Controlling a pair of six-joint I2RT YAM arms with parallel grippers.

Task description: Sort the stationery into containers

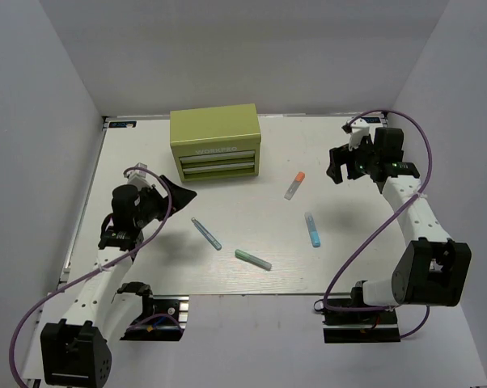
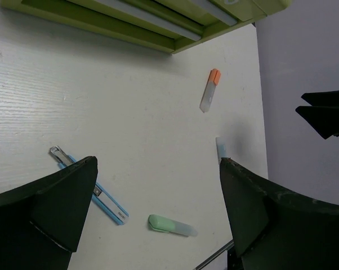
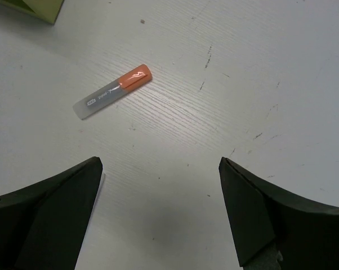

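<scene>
Four stationery pieces lie apart on the white table: an orange-capped marker (image 1: pixel 294 185) (image 3: pixel 113 91), a blue pen (image 1: pixel 312 229), a green-capped marker (image 1: pixel 253 259) (image 2: pixel 172 225) and a blue box cutter (image 1: pixel 205 234) (image 2: pixel 109 204). A green WORKPRO drawer box (image 1: pixel 215 133) stands at the back. My left gripper (image 1: pixel 171 198) is open and empty above the left side of the table, the cutter below it. My right gripper (image 1: pixel 340 165) is open and empty over the right back, with the orange-capped marker ahead of it in the right wrist view.
The table's middle and front (image 1: pixel 268 218) are clear apart from the loose pieces. Grey walls rise at both sides and behind.
</scene>
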